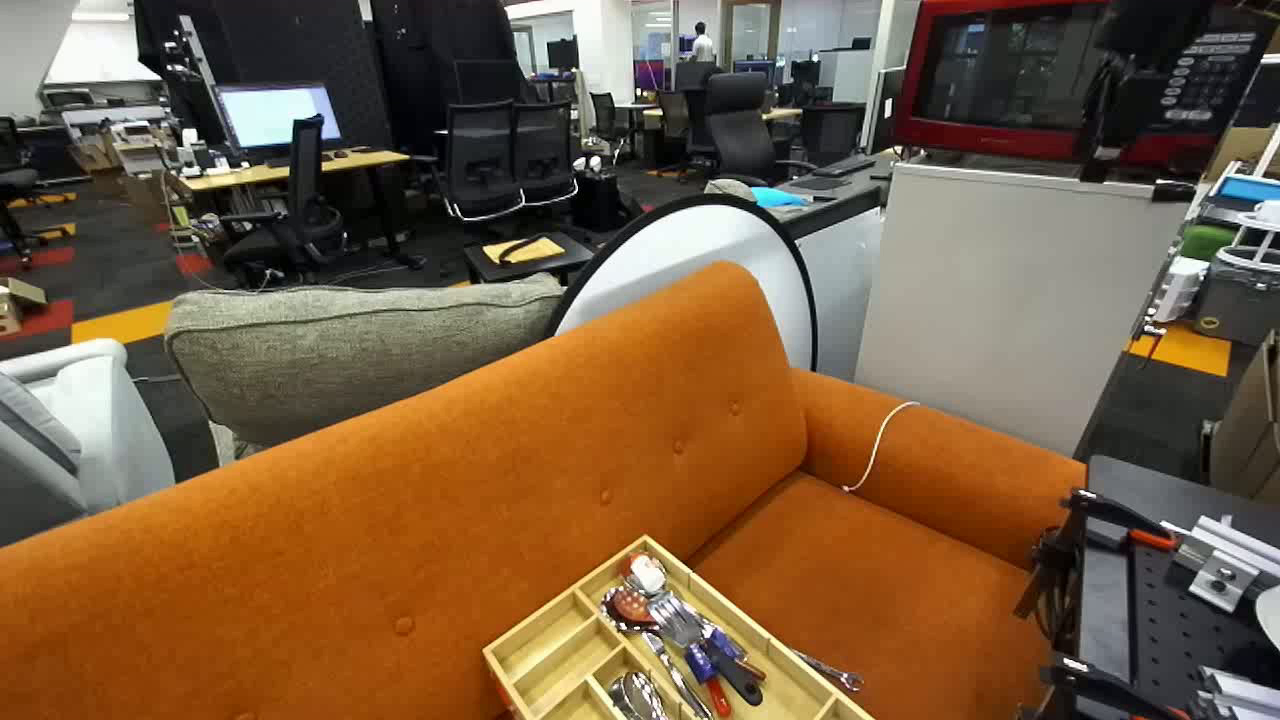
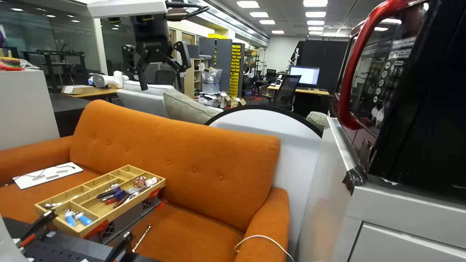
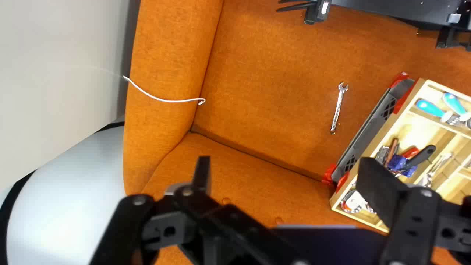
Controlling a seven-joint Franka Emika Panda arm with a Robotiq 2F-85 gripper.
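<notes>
Above the orange couch my gripper hangs open with its fingers spread wide and nothing between them; in the wrist view its dark fingers stand far apart. A silver wrench lies loose on the seat, seen also as a wrench in exterior view 2. Beside it, a wooden divided tray holds several utensils and tools, among them forks, a masher or slotted piece, and blue-handled scoops. A white cord drapes over the couch arm onto the seat. My gripper is well clear of all these.
The couch backrest rises behind the tray. A red microwave stands on a tall grey cabinet at one end. A black table with clamps sits in front. A white board lies at the far seat end. Much of the seat is bare.
</notes>
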